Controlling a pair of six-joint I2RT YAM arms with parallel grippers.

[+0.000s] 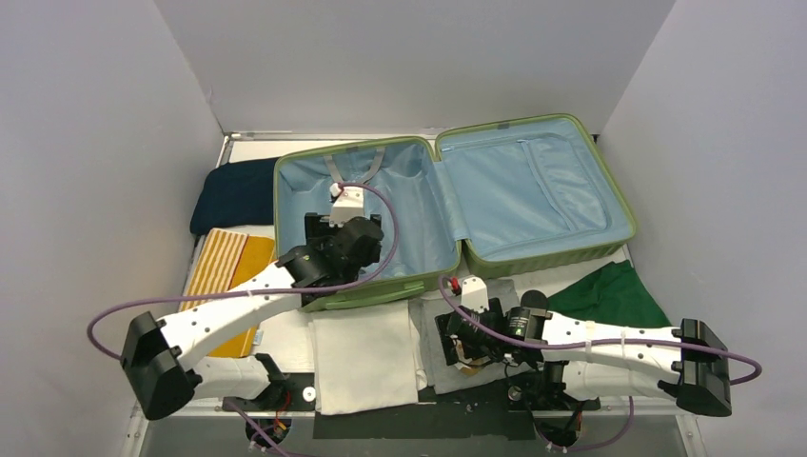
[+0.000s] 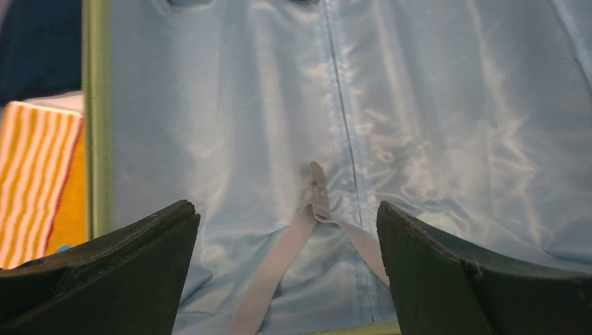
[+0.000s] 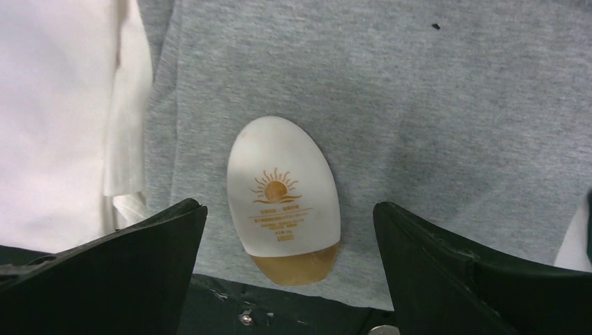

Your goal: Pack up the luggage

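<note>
The green suitcase (image 1: 461, 238) lies spread with its blue lining showing; nothing is packed in either half. Over its left half hangs my left gripper, open and empty, with a grey strap (image 2: 276, 269) below it in the left wrist view. My right gripper is open above a white oval bottle (image 3: 283, 188) with a tan cap, which lies on a folded grey cloth (image 3: 363, 105). The bottle sits between the spread fingers in that view, apart from both. From the top, the right arm hides most of the bottle.
A folded white cloth (image 1: 366, 357) lies in front of the suitcase. Left of it are a yellow striped towel (image 1: 217, 265) and a dark blue cloth (image 1: 236, 193). A green cloth (image 1: 614, 297) is at the right. The suitcase rims stand as raised edges.
</note>
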